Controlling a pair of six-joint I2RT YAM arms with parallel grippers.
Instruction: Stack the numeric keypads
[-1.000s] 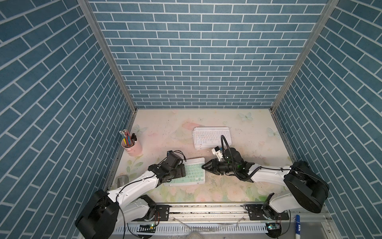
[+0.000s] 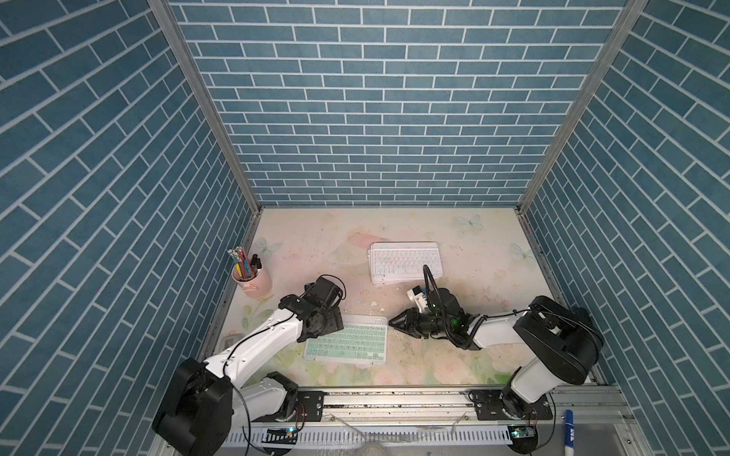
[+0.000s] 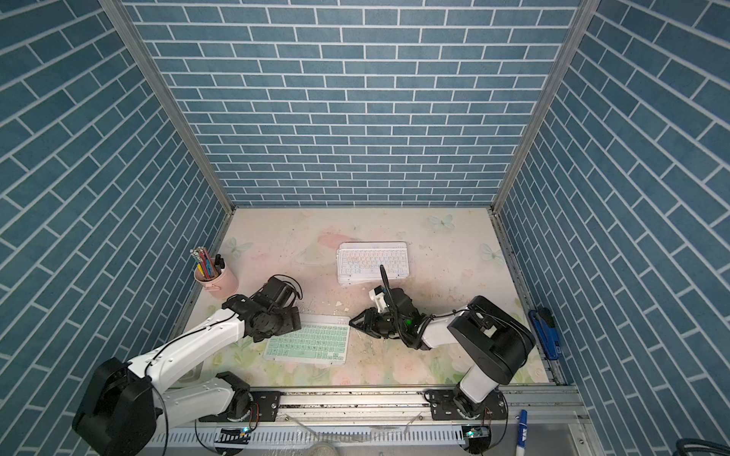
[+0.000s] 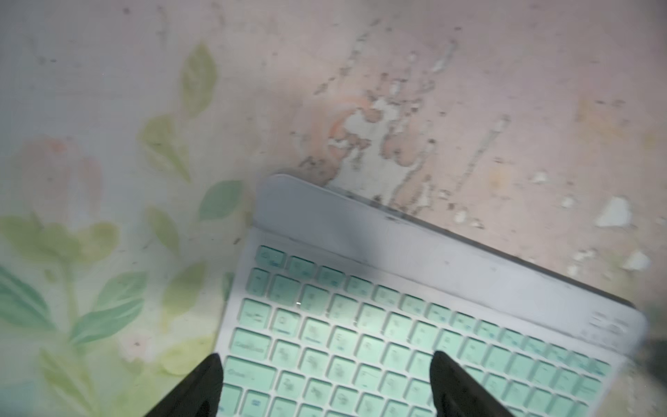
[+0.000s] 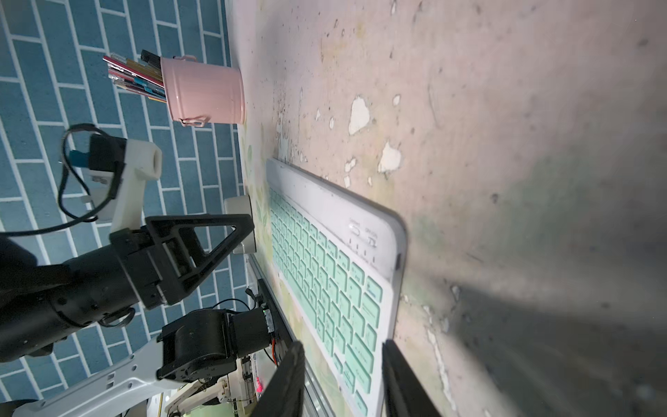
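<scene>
A white keyboard with mint-green keys (image 2: pixel 353 343) lies flat near the table's front edge. My left gripper hangs over its left half with the fingers apart and only keys showing below the gap. Off the keyboard's right end is my right gripper; its fingers are part open, and the keyboard's near right edge shows in line behind the gap. Whether either finger touches the edge I cannot tell. Farther back sits a white keyboard (image 3: pixel 372 262), which looks like a pile of more than one, with edges slightly offset.
A pink cup (image 2: pixel 254 282) of pencils stands at the table's left side. The back of the table and the area right of the white pile are clear. A blue marker (image 2: pixel 568 433) lies outside the front rail.
The green keyboard has shifted slightly left and toward the front and sits a little more level. My left gripper has moved back and left; the right arm has shifted slightly.
</scene>
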